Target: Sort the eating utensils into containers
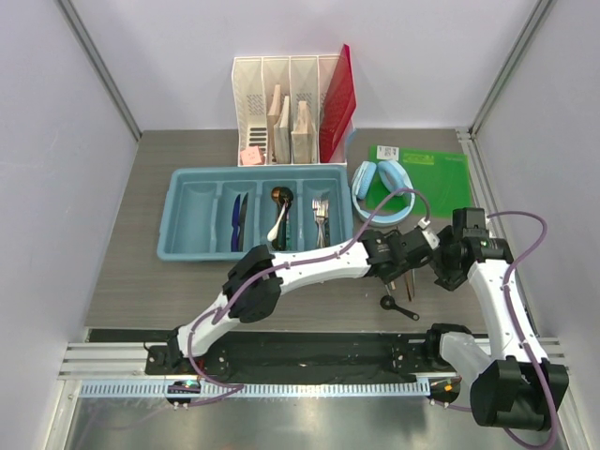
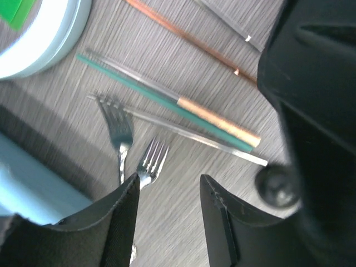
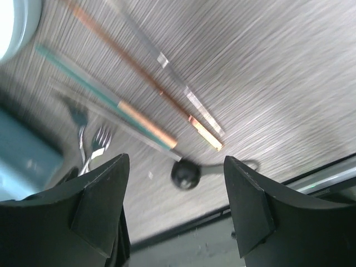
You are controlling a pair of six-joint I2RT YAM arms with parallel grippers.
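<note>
My left gripper has its fingers apart with nothing held, above the table near two forks. One fork (image 2: 154,160) lies close ahead of its left fingertip; the other fork (image 2: 118,127) is farther left. In the right wrist view, my right gripper is open and empty, with the black spoon (image 3: 185,173) below and beyond its fingers. Chopsticks, including a green one (image 2: 150,94) and a brown one (image 2: 183,36), lie on the table. Inside the blue tray (image 1: 202,174) are knives (image 1: 235,225), spoons (image 1: 281,197) and forks (image 1: 320,208) in separate compartments.
Light blue headphones (image 1: 398,176) lie right of the tray, partly over a green board (image 1: 441,178). A white rack (image 1: 248,89) with a red folder (image 1: 337,103) stands behind the tray. The left arm hides part of the utensils from above. Bare table shows left of the tray.
</note>
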